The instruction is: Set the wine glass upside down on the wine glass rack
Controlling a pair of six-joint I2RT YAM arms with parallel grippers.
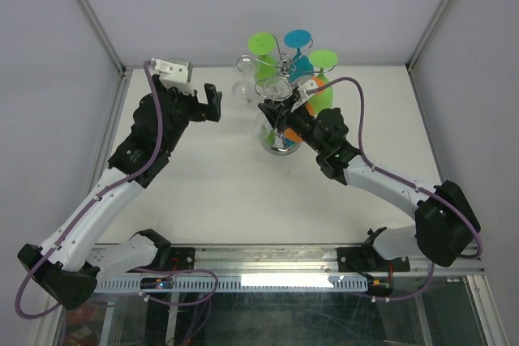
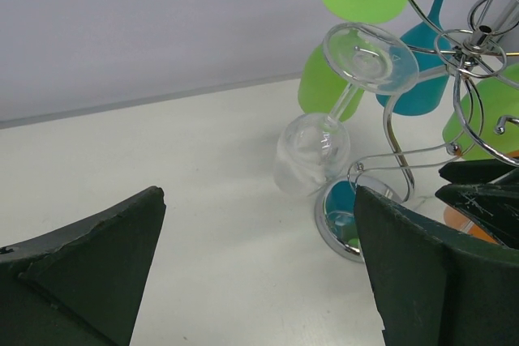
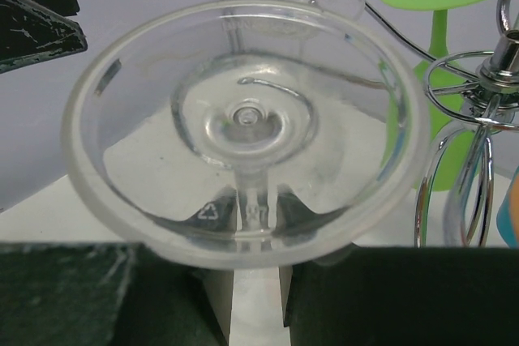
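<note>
A clear wine glass [image 3: 247, 131] is held upside down by my right gripper, whose fingers are shut on the stem just under the foot. The top view has its round foot [image 1: 273, 89] at the front-left of the metal wine glass rack [image 2: 464, 58], close to the rack's upper arms. Whether the stem sits inside a rack hook cannot be told; the bowl is mostly hidden under the gripper. Left of the rack, my left gripper [image 1: 209, 103] stands open and empty, its fingers [image 2: 97, 261] spread wide.
Another clear glass [image 2: 315, 151] hangs upside down on the rack's left side. Green [image 1: 262, 44], blue [image 1: 298, 38] and orange glasses [image 2: 456, 218] hang around it. The rack's round base [image 1: 280, 147] rests on the white table. Free table lies in front and on both sides.
</note>
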